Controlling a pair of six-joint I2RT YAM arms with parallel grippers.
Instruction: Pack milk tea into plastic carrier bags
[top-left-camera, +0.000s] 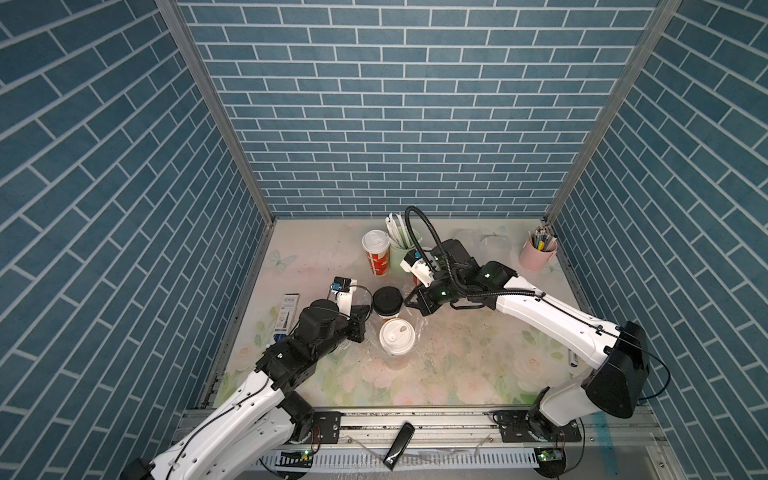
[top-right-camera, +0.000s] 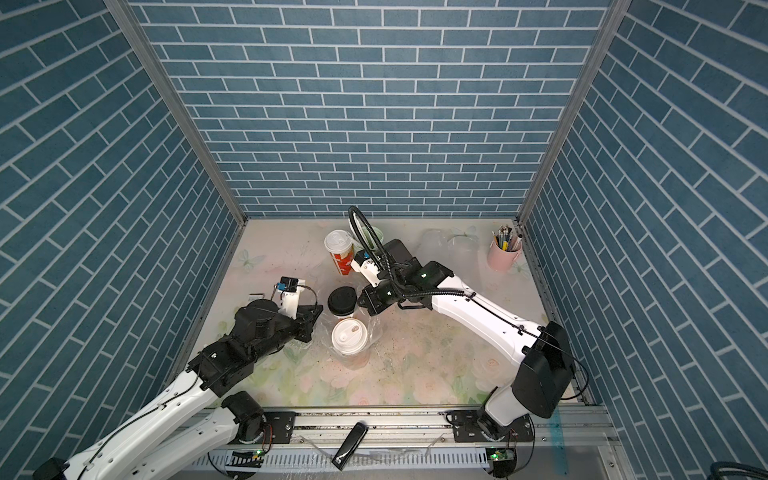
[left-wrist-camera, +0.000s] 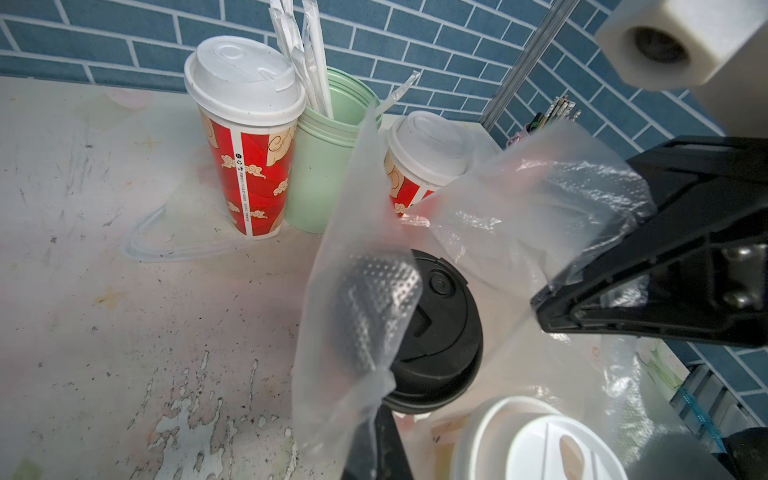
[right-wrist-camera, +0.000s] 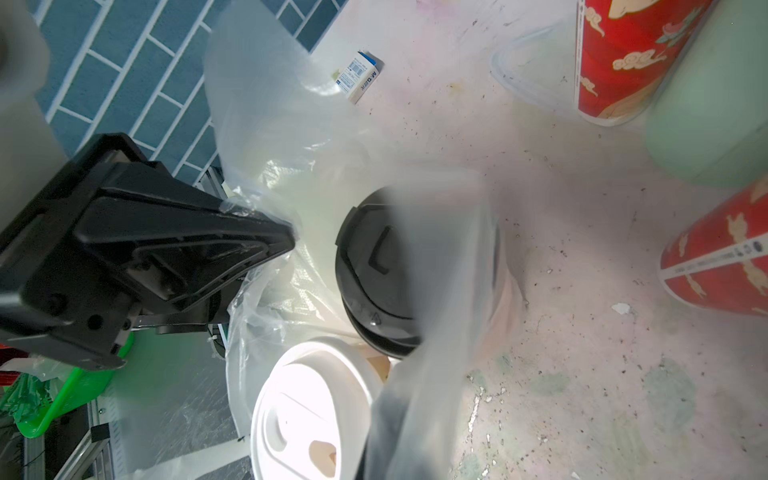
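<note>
A cup with a black lid (top-left-camera: 388, 301) and one with a white lid (top-left-camera: 397, 336) stand side by side, with a clear plastic bag (left-wrist-camera: 544, 200) opened around them. On the bag's left side, my left gripper (top-left-camera: 360, 321) is shut on the film, which gathers at its fingertips (right-wrist-camera: 284, 237). My right gripper (top-left-camera: 421, 305) is shut at the opposite side. Film lies against its fingertips (left-wrist-camera: 548, 312); whether any is pinched there is hard to see. Blurred film partly covers the black lid in both wrist views. The cups' lower parts are mostly hidden.
Behind the bag are a red cup (top-left-camera: 376, 254), a green straw holder (left-wrist-camera: 332, 160) and another red cup (left-wrist-camera: 416, 156). A pink pen pot (top-left-camera: 537, 254) stands back right; a small box (top-left-camera: 285, 313) lies left. The front right of the table is clear.
</note>
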